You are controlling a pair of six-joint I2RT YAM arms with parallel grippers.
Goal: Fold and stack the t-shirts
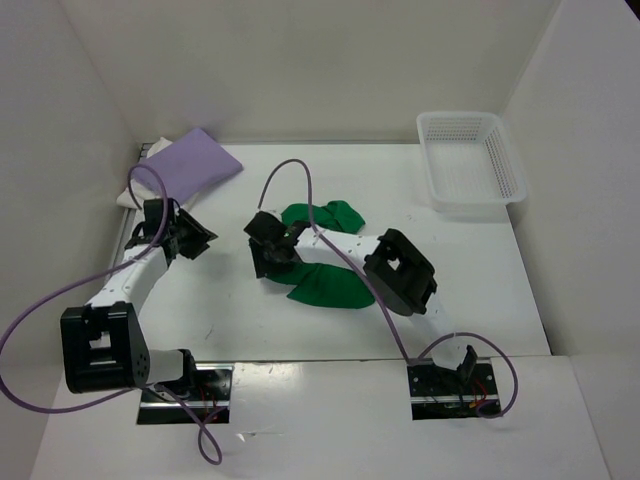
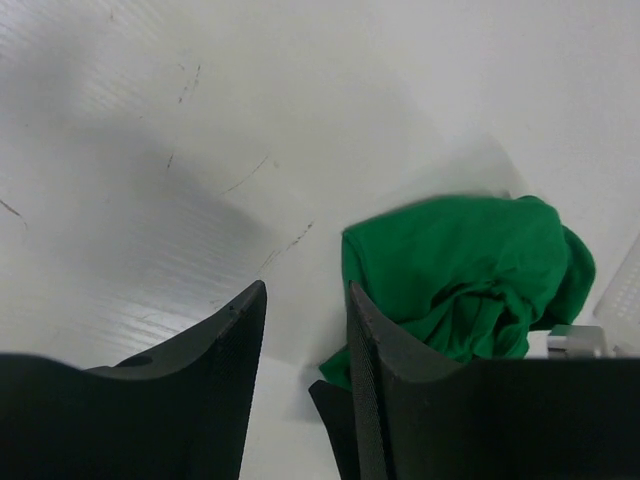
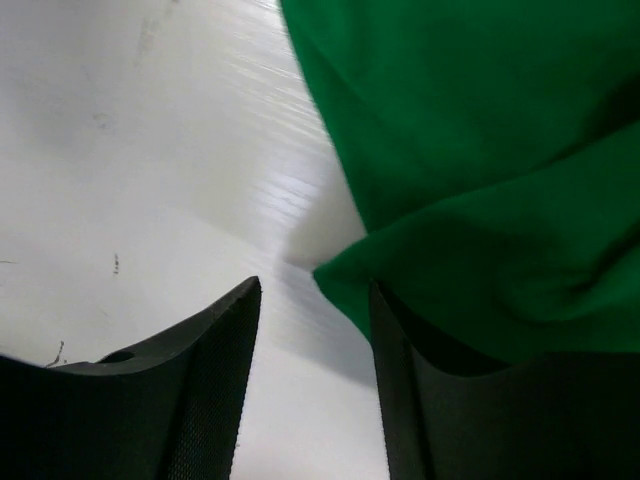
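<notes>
A crumpled green t-shirt (image 1: 335, 285) lies mid-table, its left part covered by my right arm in the top view. Over that left edge hovers my right gripper (image 1: 258, 272), its fingers apart; in the right wrist view a corner of the green cloth (image 3: 480, 250) shows beyond the fingertips (image 3: 245, 295), not clearly gripped. My left gripper (image 1: 210, 240) is over bare table to the left of the shirt, part open and empty, with the green shirt (image 2: 450, 265) ahead of it to the right in its wrist view. A folded purple t-shirt (image 1: 190, 165) rests at the back left on white cloth.
White cloth (image 1: 128, 200) sticks out under the purple shirt, near the left arm. An empty white basket (image 1: 470, 205) stands at the back right. Table to the right of the green shirt and at the back centre is bare.
</notes>
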